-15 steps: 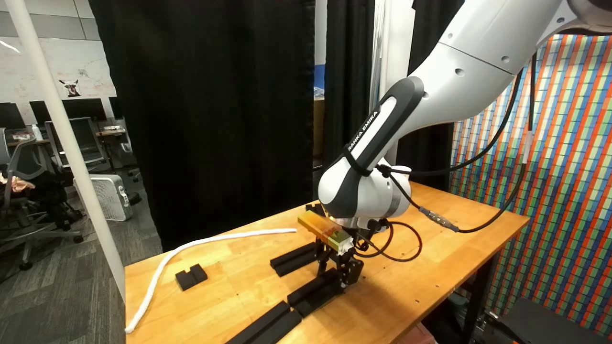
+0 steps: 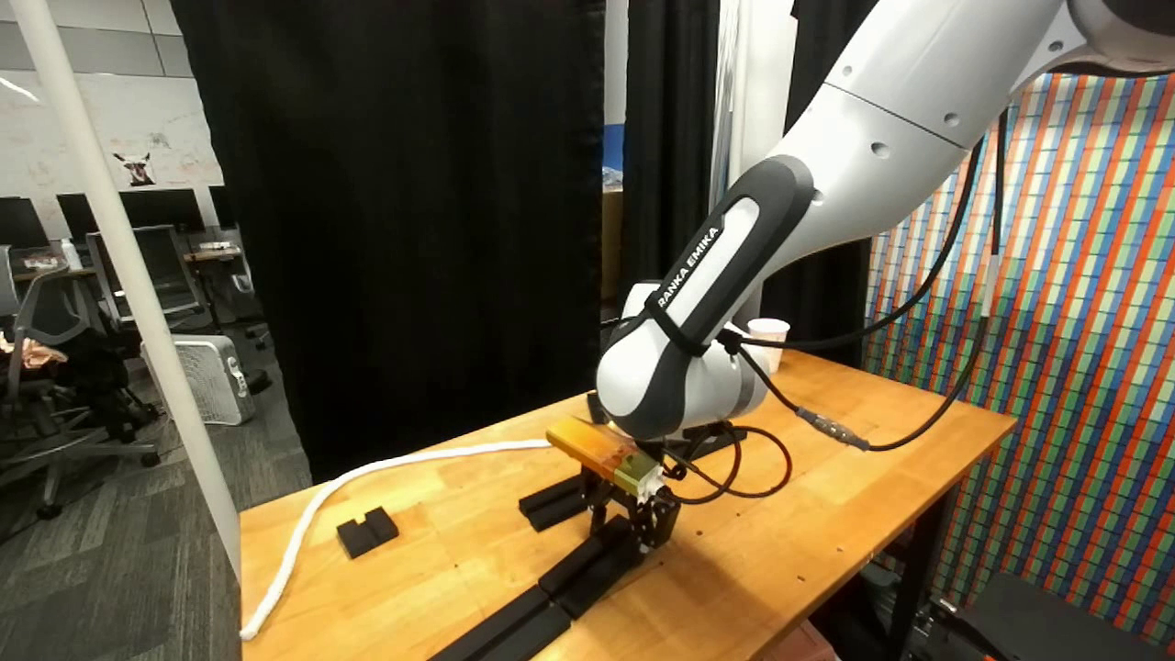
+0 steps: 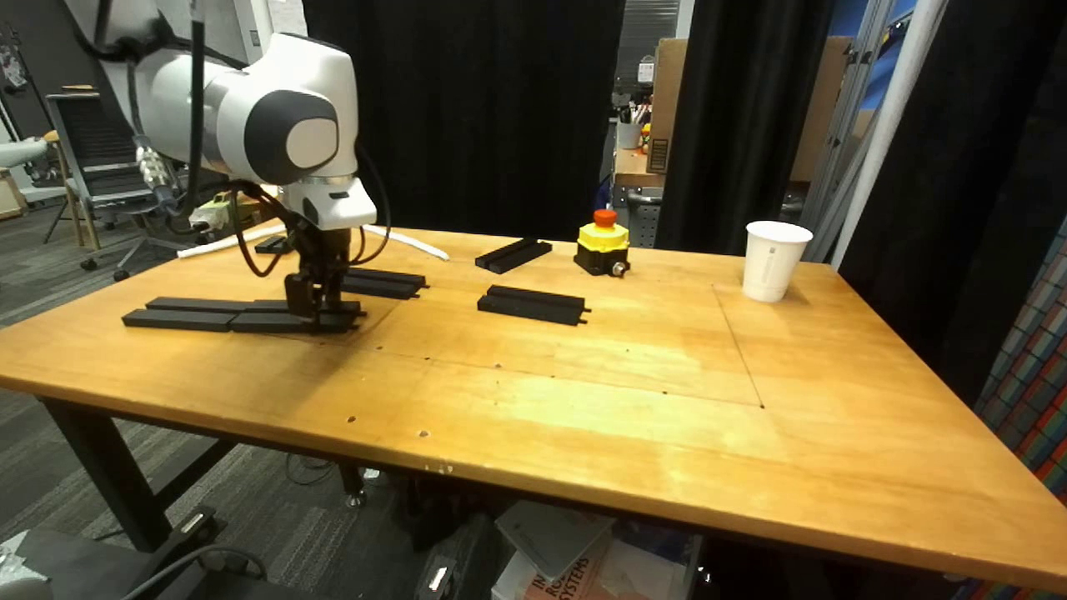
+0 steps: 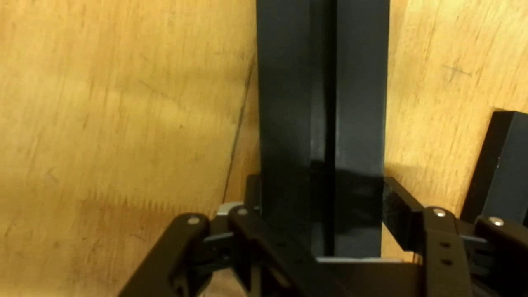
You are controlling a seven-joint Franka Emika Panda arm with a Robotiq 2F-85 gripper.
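My gripper is shut across the width of a black grooved track piece (image 4: 360, 99), one finger (image 4: 398, 210) against each long side. In exterior view 1 this held piece lies flat at table height below the gripper (image 2: 630, 527). Its near end meets a second black track piece (image 2: 501, 630), the two roughly in line with no clear gap. In exterior view 2 the gripper (image 3: 316, 298) grasps the right-hand piece, and the other piece (image 3: 178, 319) adjoins on its left. The exact fit at the joint is too small to tell.
Loose track pieces (image 3: 532, 305) lie further along the table, and a short grooved block (image 2: 366, 533) sits near a white rope (image 2: 330, 492). A red-topped emergency button (image 3: 603, 243) and a white cup (image 3: 774, 262) stand at the back. The table's right front (image 3: 640, 430) is clear.
My gripper and the held track piece have shifted left and slightly toward exterior view 1's camera. The narrow gap to the second piece has closed; that piece has moved slightly too.
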